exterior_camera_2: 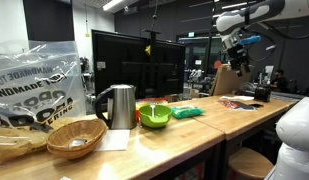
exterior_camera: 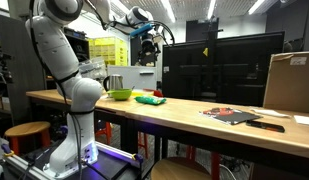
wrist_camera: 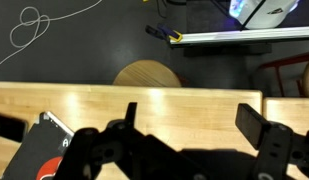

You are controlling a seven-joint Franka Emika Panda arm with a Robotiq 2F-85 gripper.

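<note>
My gripper (exterior_camera: 149, 58) hangs high above the wooden table (exterior_camera: 184, 118), its fingers open with nothing between them. Seen from the wrist, the fingers (wrist_camera: 131, 114) stand wide apart over bare tabletop near the edge. A green bowl (exterior_camera_2: 155, 116) sits on the table with something inside it. Near it lies a green packet (exterior_camera_2: 187, 111). The steel kettle (exterior_camera_2: 118, 106) stands upright beside the bowl. All of these are well below the gripper and apart from it.
A wicker basket (exterior_camera_2: 76, 137) and a clear printed plastic bag (exterior_camera_2: 39, 85) occupy one end of the table. Toward the other end lie a dark board with a red patch (exterior_camera: 231, 115) and a black object (exterior_camera: 265, 126). A cardboard box (exterior_camera: 292, 83) stands there. The table's middle is clear.
</note>
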